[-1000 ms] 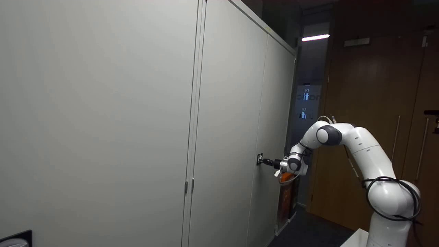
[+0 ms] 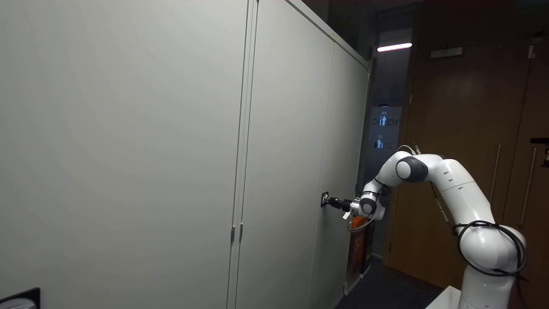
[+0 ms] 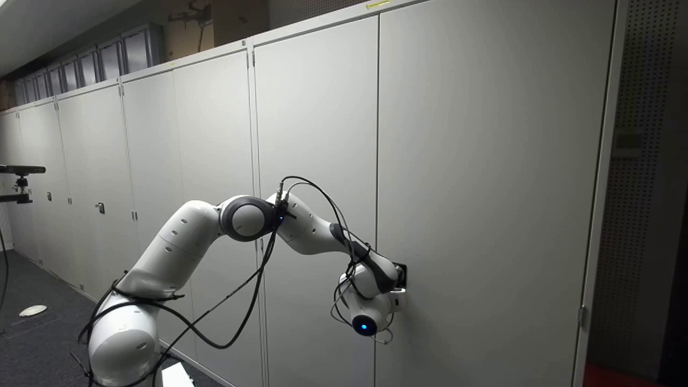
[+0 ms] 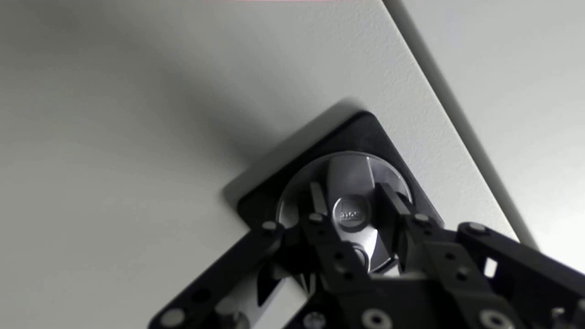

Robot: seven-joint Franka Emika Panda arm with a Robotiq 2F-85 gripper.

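Observation:
In the wrist view a silver turn handle sits in a round metal recess on a square black plate. My gripper is shut on this handle, one dark finger on each side of it. The plate is mounted on a light grey cabinet door, close beside the seam between two doors. From the side, the gripper reaches straight at the door front. In the other exterior view the arm's wrist hides most of the plate and the gripper's fingers.
Tall grey cabinets stand in a row along the wall, all with doors closed. A wooden door lies behind the arm. Open floor spreads in front of the cabinets. Cables hang loosely along the arm.

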